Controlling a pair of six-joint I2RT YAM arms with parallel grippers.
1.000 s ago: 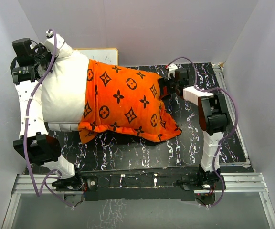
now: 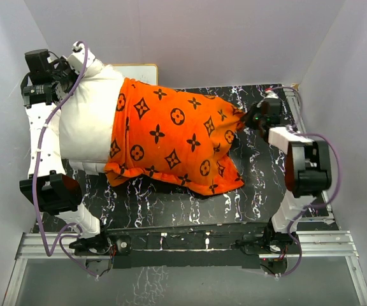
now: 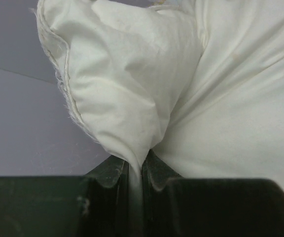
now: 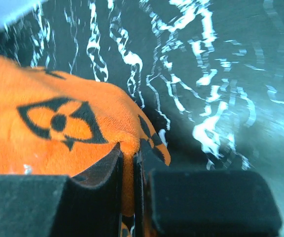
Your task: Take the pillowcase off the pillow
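The orange pillowcase [image 2: 171, 137] with black floral print stretches rightward over the table, with the white pillow [image 2: 88, 127] bare at its left end. My left gripper [image 2: 69, 76] is shut on the pillow's upper left corner; in the left wrist view the gathered white fabric [image 3: 112, 79] runs between its fingers. At the top right, my right gripper [image 2: 247, 120] is shut on a bunched edge of the pillowcase, which passes between its fingers in the right wrist view [image 4: 68, 128].
The dark marbled table [image 2: 164, 213] is bare along the front and at the right. A white board with a wooden edge [image 2: 136, 72] lies behind the pillow. Pale walls close in on the sides and back.
My right gripper has moved rightward, drawing the pillowcase's upper right end out with it. The left arm and pillow corner have shifted only slightly.
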